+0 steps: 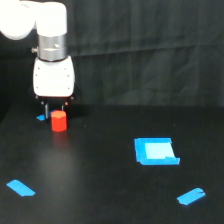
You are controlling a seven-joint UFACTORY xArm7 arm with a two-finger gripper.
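A small red block point(59, 121) stands upright on the dark table at the left. Right above and partly behind it hangs my gripper point(56, 107), pointing down from the white arm point(54, 76). Its dark fingers look spread apart, though they blend into the black background. Nothing shows held between them, and whether they touch the block is too small to tell.
A white square with a blue tape border point(140, 149) lies on the table at the right. Blue tape strips lie at the front left point(20, 188) and front right point(191, 196). The middle of the table is clear.
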